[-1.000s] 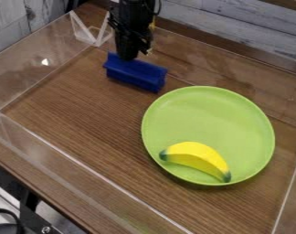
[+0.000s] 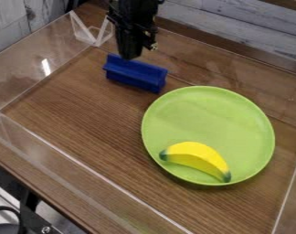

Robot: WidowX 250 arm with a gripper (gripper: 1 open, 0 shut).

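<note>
The black gripper (image 2: pixel 132 41) hangs at the top middle, just above and behind a blue block (image 2: pixel 136 74); its fingers look shut, with nothing visible between them, though they are dark and small. The blue block lies on the wooden table. A green plate (image 2: pixel 206 119) sits to the right, with a yellow banana (image 2: pixel 197 158) on its front part.
Clear plastic walls (image 2: pixel 23 69) edge the table at the left and front. The table (image 2: pixel 78 128) is bare at the lower left. A small yellowish spot shows on the right side of the gripper. A wooden ledge runs along the back right.
The gripper has moved slightly, rising a little off the blue block since about a second ago. The block, plate and banana have not visibly moved.
</note>
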